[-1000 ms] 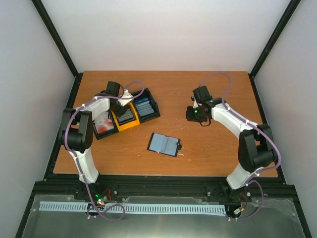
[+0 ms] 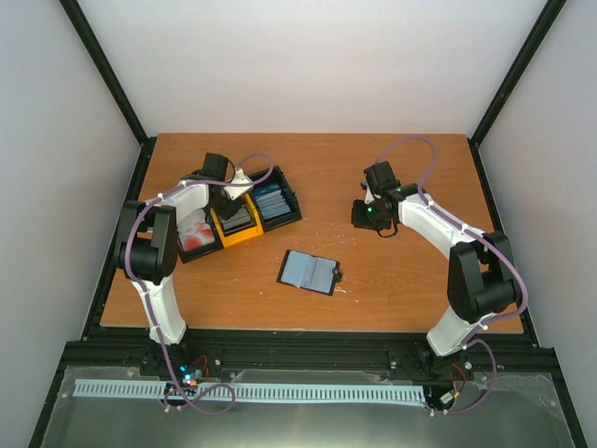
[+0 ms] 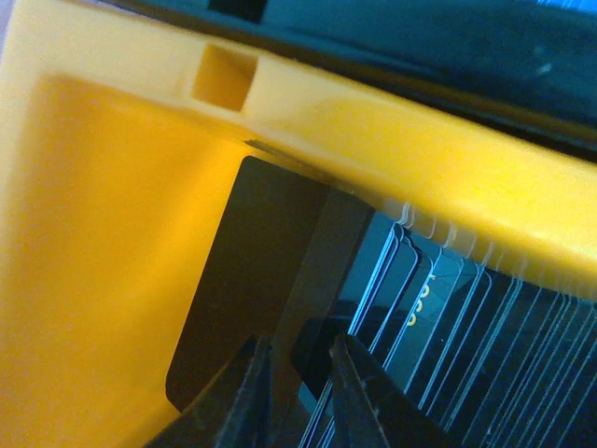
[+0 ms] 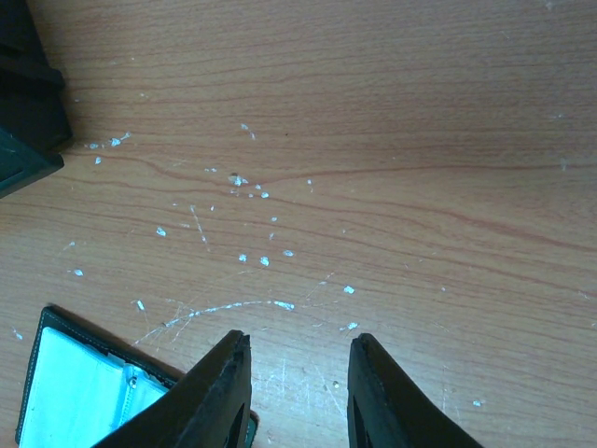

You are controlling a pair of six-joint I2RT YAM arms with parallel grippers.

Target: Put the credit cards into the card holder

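Note:
Dark credit cards (image 3: 448,327) stand on edge in a packed row inside the yellow bin (image 2: 244,233); in the left wrist view one black card (image 3: 247,252) leans at the row's near end. Over that end, my left gripper has its fingertips parted, with dark card surfaces and edges showing in the gap. Whether they touch a card I cannot tell. The card holder (image 2: 310,272) lies spread on the table, its pale inside up, partly seen in the right wrist view. Above bare wood, my right gripper is open and empty.
A black bin (image 2: 272,203) of blue-edged cards adjoins the yellow one on the right. Another dark bin (image 2: 196,235) with red and white contents adjoins it on the left. Clear wood lies between the bins and the right arm.

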